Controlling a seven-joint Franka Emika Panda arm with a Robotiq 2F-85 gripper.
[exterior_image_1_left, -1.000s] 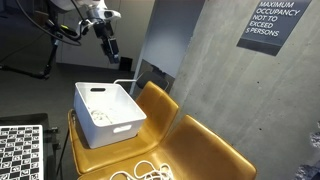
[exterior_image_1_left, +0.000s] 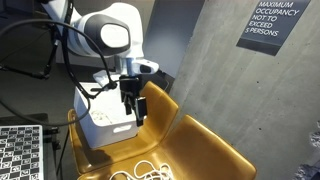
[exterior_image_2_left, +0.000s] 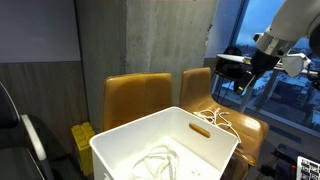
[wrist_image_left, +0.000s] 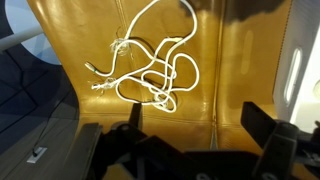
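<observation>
A tangled white rope (wrist_image_left: 165, 70) lies on the brown leather seat in the wrist view, toward the upper middle. My gripper is open above the seat, its dark fingers (wrist_image_left: 267, 135) wide apart and nothing between them. In the first exterior view the gripper (exterior_image_1_left: 137, 108) hangs in front of the white box (exterior_image_1_left: 112, 133), with the rope (exterior_image_1_left: 147, 172) on the seat below and to its right. The white box (exterior_image_2_left: 130, 134) stands large in the second exterior view, with more white rope (exterior_image_2_left: 158, 163) inside.
Brown chair backs (exterior_image_1_left: 210, 150) rise along the grey concrete wall (exterior_image_1_left: 225, 85). A checkered board (exterior_image_1_left: 20, 155) sits at the lower left. The box's pale wall (wrist_image_left: 298, 65) borders the wrist view at right.
The arm has come down and toward the camera, from behind the box to in front of it. The rope and the box appear unmoved.
</observation>
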